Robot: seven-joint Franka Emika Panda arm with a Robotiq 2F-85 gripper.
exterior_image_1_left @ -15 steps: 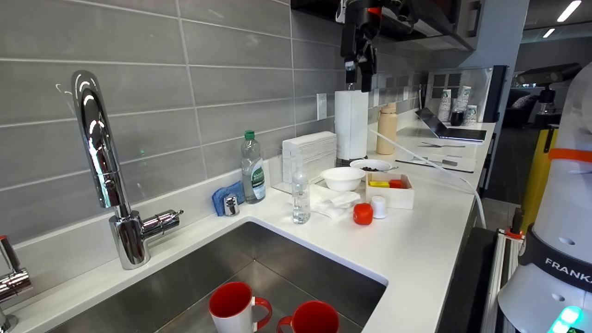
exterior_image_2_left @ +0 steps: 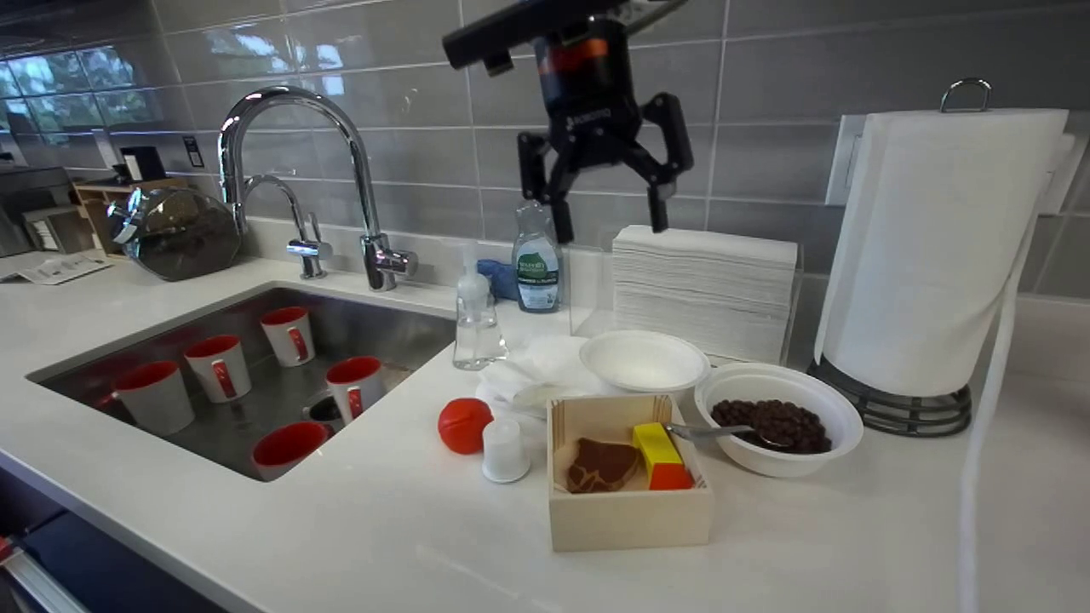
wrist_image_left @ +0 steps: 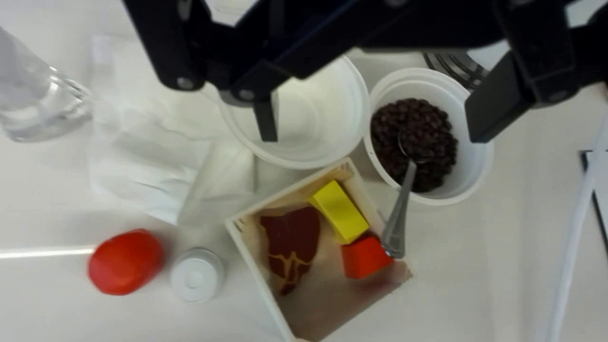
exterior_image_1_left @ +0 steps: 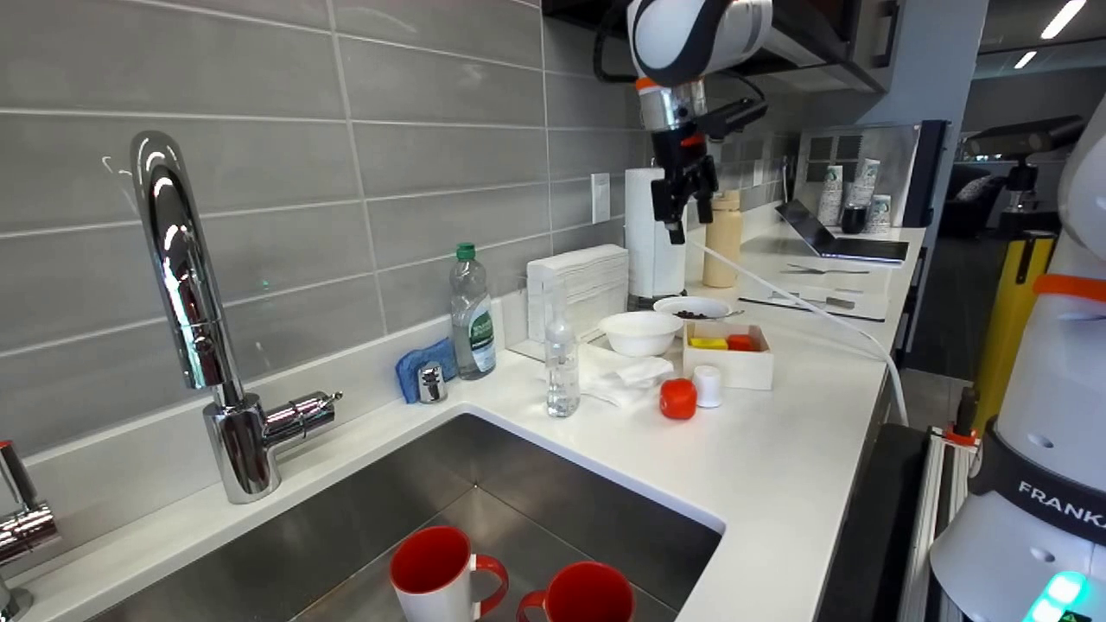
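My gripper (exterior_image_2_left: 610,226) hangs in the air above the counter, open, its fingers spread wide with nothing between them. Seen from the wrist, its fingers reach over the empty white bowl (wrist_image_left: 325,114) and the bowl of dark beans (wrist_image_left: 422,188). A spoon (wrist_image_left: 398,216) rests in the beans, its handle reaching over the edge of the wooden box (exterior_image_2_left: 625,524). Inside that box lie a toy steak (exterior_image_2_left: 603,465), a yellow block (exterior_image_2_left: 654,445) and a red block (exterior_image_2_left: 670,476). Left of the box stand a red tomato-like object (exterior_image_2_left: 465,425) and a small white bottle (exterior_image_2_left: 505,450).
Crumpled white cloth or paper (wrist_image_left: 154,171) lies beside the empty bowl. A clear dispenser (exterior_image_2_left: 476,332), stacked napkins (exterior_image_2_left: 705,291) and a paper towel roll (exterior_image_2_left: 935,255) stand around. A white cable (exterior_image_2_left: 981,439) hangs at the right. The sink (exterior_image_2_left: 409,329) holds several red-lined mugs.
In exterior view 1 my gripper has come down from near the top of the paper towel roll and now hangs in front of it. The counter objects look unmoved.
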